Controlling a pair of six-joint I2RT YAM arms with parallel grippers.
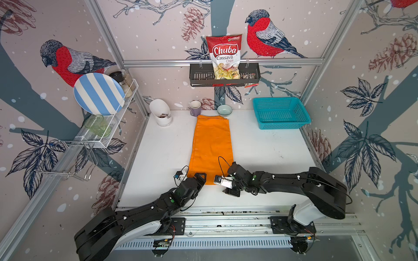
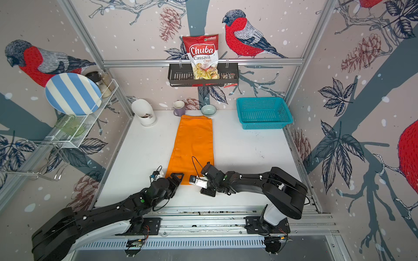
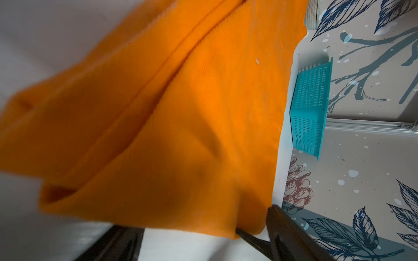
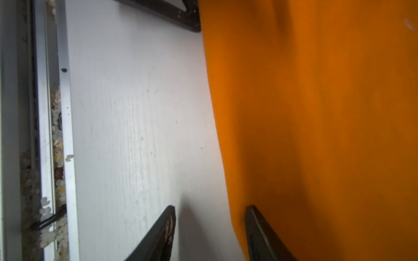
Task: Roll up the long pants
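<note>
The orange pants (image 1: 212, 145) lie folded in a long flat strip down the middle of the table, their near end between my two grippers. In the left wrist view, layered folds of the pants (image 3: 182, 143) rise close to the camera. At the strip's near left corner is my left gripper, its fingers apart. My right gripper is at the near right corner, also with fingers apart; one finger (image 4: 263, 237) overlaps the pants' near edge, the other (image 4: 159, 239) is over bare table. Whether any cloth sits between either pair of fingers is hard to tell.
Behind the pants stand a purple mug (image 1: 195, 108) and a small green bowl (image 1: 224, 110). A white holder (image 1: 161, 114) is at the back left, a teal basket (image 1: 282, 114) at the back right. Bare white table (image 1: 270, 152) lies on both sides.
</note>
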